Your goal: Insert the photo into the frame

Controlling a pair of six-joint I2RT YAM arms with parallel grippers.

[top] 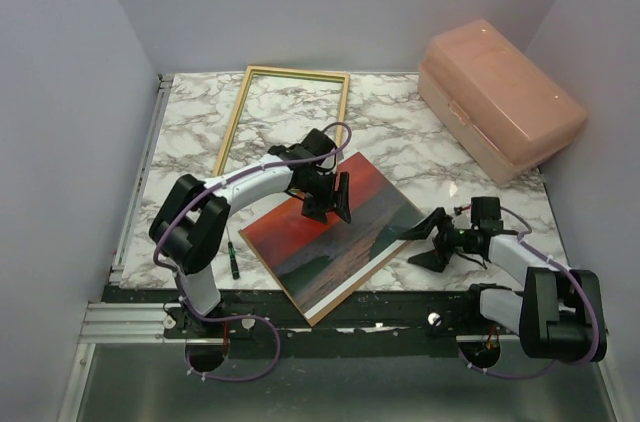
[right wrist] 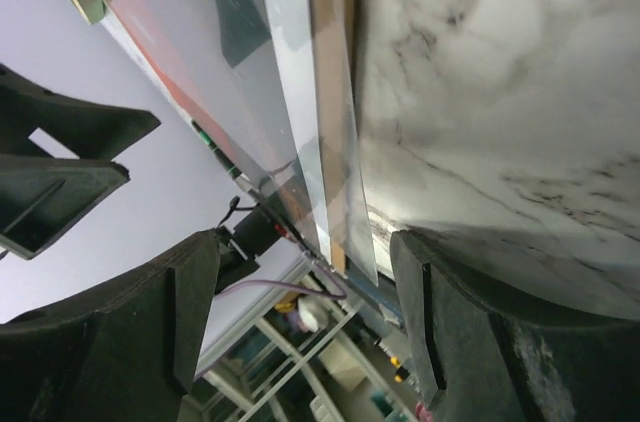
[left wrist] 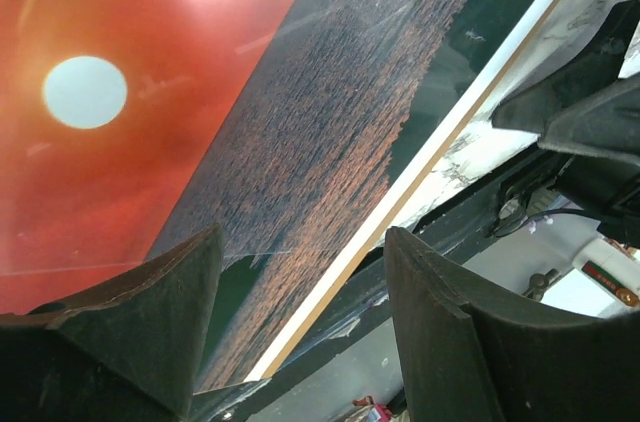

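Note:
The photo (top: 330, 242), red, grey and green with a white strip and clear sheet, lies tilted on the backing board at the front centre. The gold frame (top: 236, 112) lies empty behind it. My left gripper (top: 325, 200) is over the photo's red part; in its wrist view the fingers (left wrist: 150, 332) stand apart, and whether anything thin is between them is unclear. My right gripper (top: 425, 242) is low at the photo's right edge, its fingers (right wrist: 470, 342) apart, straddling the clear sheet's edge near the board.
A closed pink box (top: 500, 92) fills the back right. A screwdriver (top: 233, 262) lies left of the photo. Bare marble shows at the back left and between photo and box; the photo overhangs the table's front edge.

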